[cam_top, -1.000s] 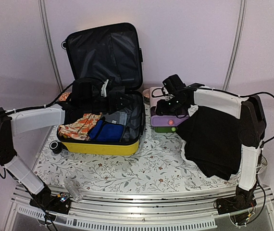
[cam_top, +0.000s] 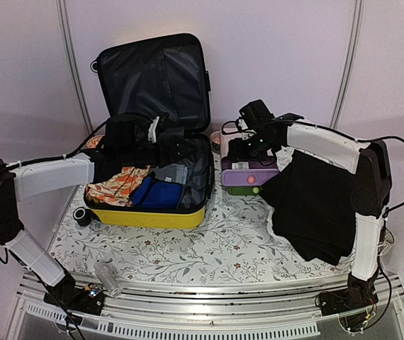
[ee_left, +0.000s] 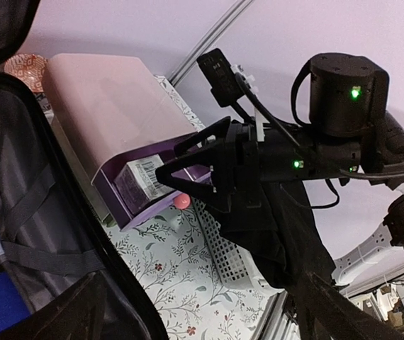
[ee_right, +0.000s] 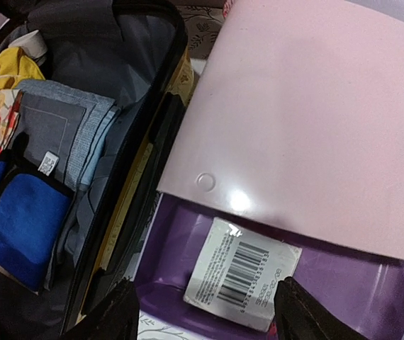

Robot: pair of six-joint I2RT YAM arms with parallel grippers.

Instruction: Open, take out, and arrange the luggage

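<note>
The open yellow suitcase (cam_top: 145, 217) stands on the left, its dark lid raised. Inside lie orange patterned cloth (cam_top: 117, 188), a blue pouch (cam_top: 158, 193) and grey-blue folded fabric (ee_right: 53, 117). To its right, a small drawer cabinet with a pink top (ee_left: 110, 99) has its purple drawer (cam_top: 250, 178) pulled out. A white box with a barcode (ee_right: 244, 273) rests in that drawer. My right gripper is over the drawer, its fingers apart on either side of the box, with a gap at the left. Above the suitcase my left gripper (cam_top: 182, 149) hangs open and empty.
Black cloth (cam_top: 312, 205) covers a white basket (ee_left: 227, 248) at the right. A dark round container (cam_top: 82, 216) stands left of the suitcase, and a clear bottle (cam_top: 108, 278) lies near the front edge. The front middle of the table is clear.
My right gripper has moved slightly back and left over the purple drawer, and the white box now shows in the top view. The left arm has stayed still.
</note>
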